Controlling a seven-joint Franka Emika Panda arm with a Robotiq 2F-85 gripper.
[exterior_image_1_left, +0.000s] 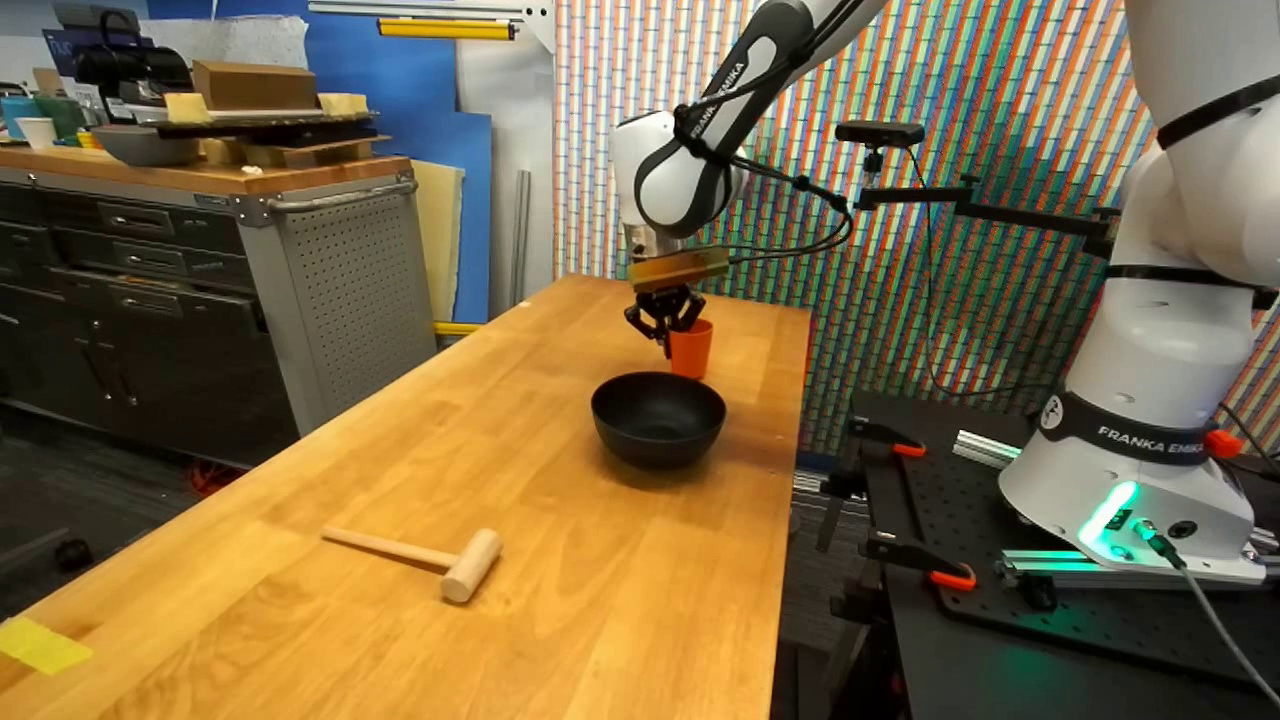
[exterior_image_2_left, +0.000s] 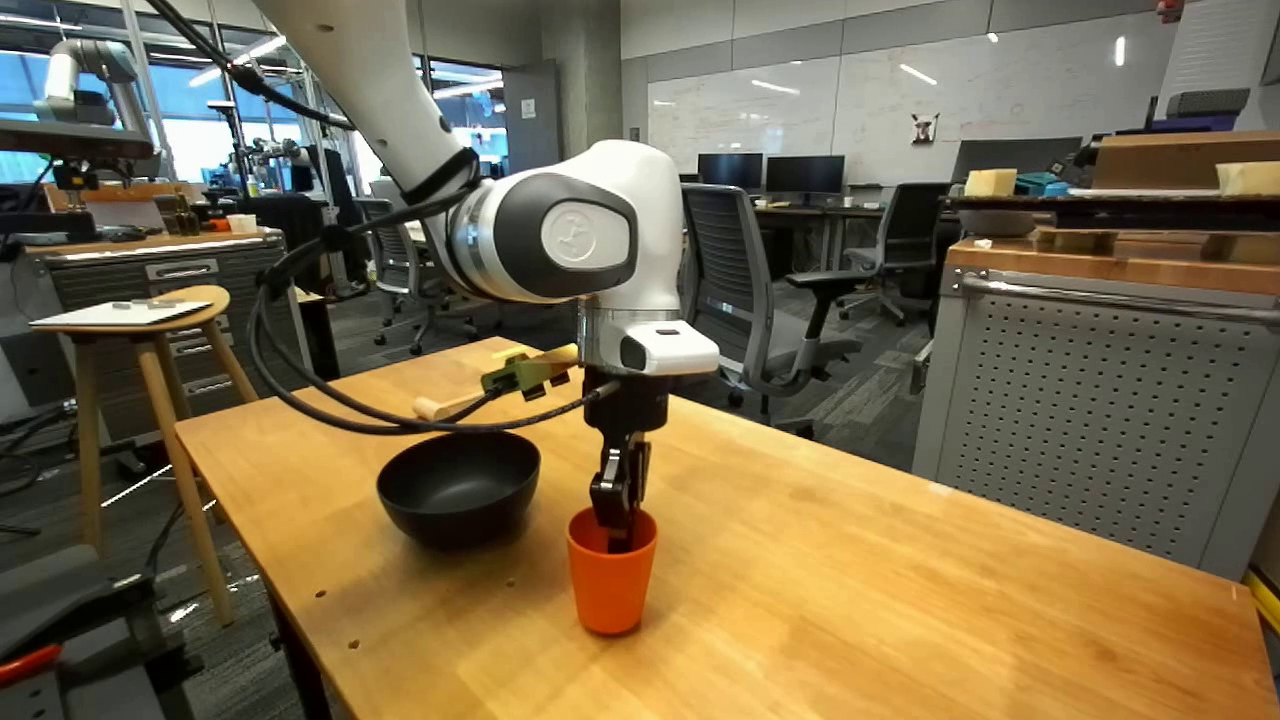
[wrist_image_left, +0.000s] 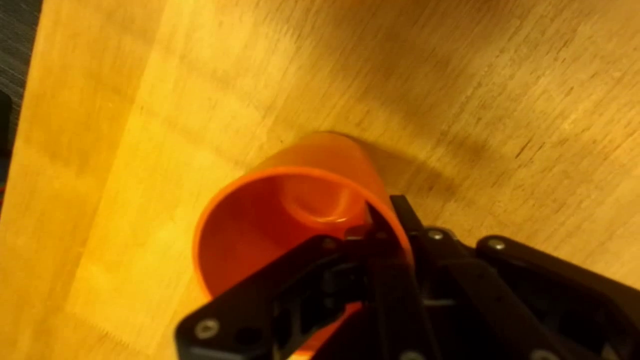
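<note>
An orange cup stands on the table, its mouth facing up. My gripper reaches down over it from above. In the wrist view, one finger is inside the cup and the other is outside, with the cup's wall pinched between them. Seen there, the gripper is shut on the right side of the rim. From the first exterior view, the cup is just behind the black bowl, partly hidden by the gripper.
A wooden mallet lies nearer the front of the wooden table. Yellow tape marks the front left corner. In the second exterior view, the table right of the cup is clear.
</note>
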